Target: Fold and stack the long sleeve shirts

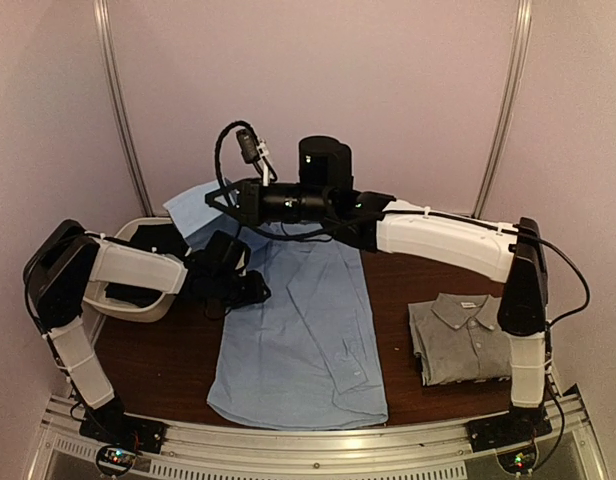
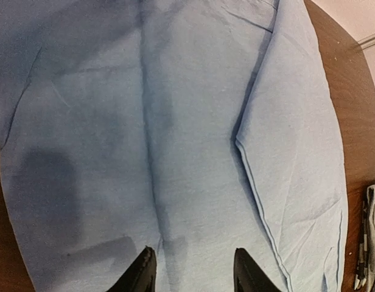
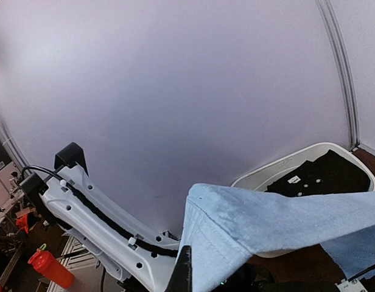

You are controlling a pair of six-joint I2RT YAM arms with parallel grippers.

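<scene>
A light blue long sleeve shirt [image 1: 278,370] lies lengthwise on the dark table, one sleeve folded down over its right side. Its other sleeve [image 3: 236,222] is lifted at the far left, its end held by my right gripper [image 1: 212,201], which is shut on the cloth. Lower, above the shirt's left part, my left gripper [image 1: 262,290] points down. In the left wrist view its fingers [image 2: 139,274] stand apart with only the shirt surface beyond them. A grey folded shirt [image 1: 458,340] rests at the right, collar up.
A white basket [image 1: 138,312] holding black clothing [image 3: 333,173] stands at the left, partly behind the left arm. Bare table [image 1: 393,290] shows between the blue and grey shirts. The two arms are close together over the upper left of the blue shirt.
</scene>
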